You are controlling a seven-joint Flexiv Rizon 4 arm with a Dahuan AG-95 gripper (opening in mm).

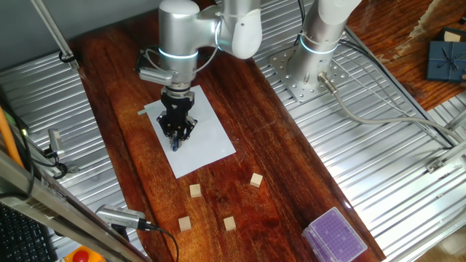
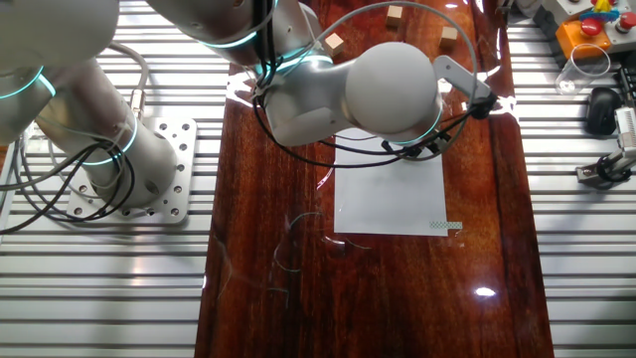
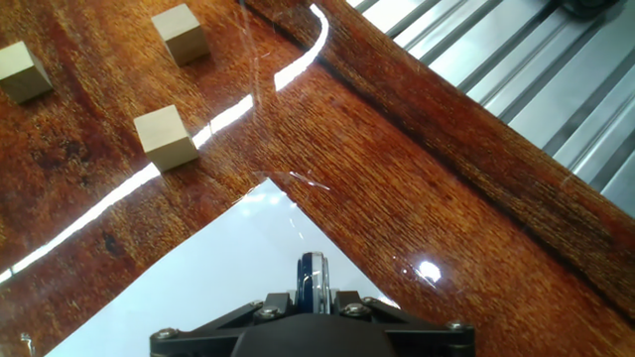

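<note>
My gripper (image 1: pixel 175 144) points down over a white sheet of paper (image 1: pixel 211 138) on the wooden table, near the sheet's left edge in exterior view 1. Seen from the wrist, its narrow dark-blue and silvery fingertips (image 3: pixel 305 282) stand together; the gripper is shut, with nothing distinct showing between them. Whether the tips touch the paper (image 3: pixel 213 268) cannot be told. Pale wooden cubes lie beyond the sheet: one nearest (image 3: pixel 166 137), one farther back (image 3: pixel 181 34), another at left (image 3: pixel 22 71). In exterior view 2 the arm hides most of the gripper.
A further cube (image 1: pixel 257 180) sits apart to the right. The purple-lidded box (image 1: pixel 336 234) stands at the table's near right corner. A small camera (image 1: pixel 121 216) with a cable borders the left edge. Bare wood (image 2: pixel 288 298) stretches behind the paper.
</note>
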